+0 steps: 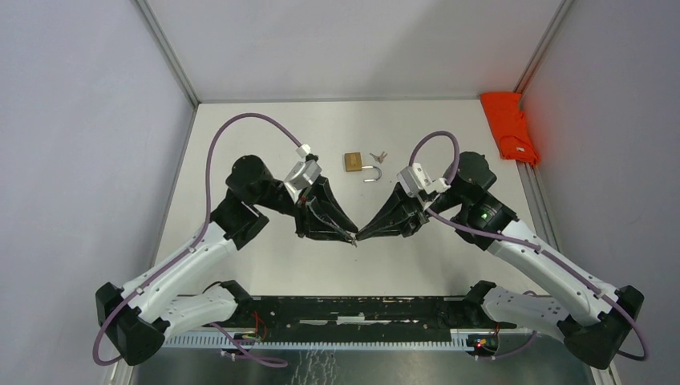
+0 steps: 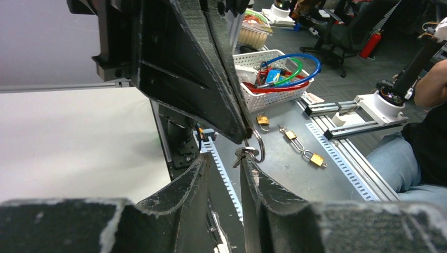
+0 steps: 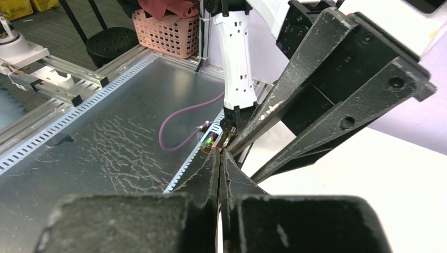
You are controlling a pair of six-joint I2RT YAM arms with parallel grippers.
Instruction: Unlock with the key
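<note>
My two grippers meet at mid-table, left [image 1: 350, 237] and right [image 1: 360, 237], with small keys [image 1: 354, 241] at their tips. In the left wrist view the keys on a ring [image 2: 245, 153] hang from the right gripper's tips, just at my left gripper's fingertips [image 2: 221, 163], which stand part open. In the right wrist view my right gripper is shut on the keys at its tips. A brass padlock [image 1: 353, 161] with its shackle swung out lies behind, beside a second bunch of keys [image 1: 379, 156].
An orange cloth bundle [image 1: 507, 127] lies at the back right. The white table [image 1: 281, 128] is otherwise clear around the padlock. Walls enclose the back and sides.
</note>
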